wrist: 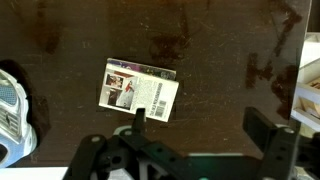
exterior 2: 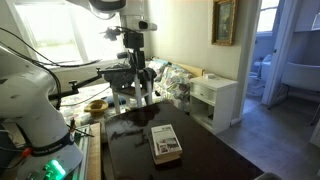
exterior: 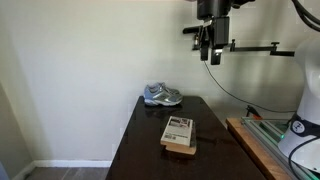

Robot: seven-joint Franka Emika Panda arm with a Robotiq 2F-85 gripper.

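Note:
My gripper [exterior: 210,57] hangs high above the dark table and stands open, nothing between its fingers. In the wrist view the gripper shows as two dark fingers spread wide along the bottom edge. A book [exterior: 178,134] with a pale, printed cover lies flat on the table, well below the gripper and apart from it. The same book [wrist: 138,90] appears left of centre in the wrist view, and one finger tip overlaps its lower edge there. In exterior view 2 the book [exterior 2: 165,143] rests on the tabletop, its cover up.
A grey shoe [exterior: 162,95] sits at the table's far end; the wrist view catches a shoe [wrist: 12,115] at its left edge. Around the book the dark tabletop [wrist: 225,70] is bare. A white shelf unit [exterior 2: 213,100] stands beyond the table.

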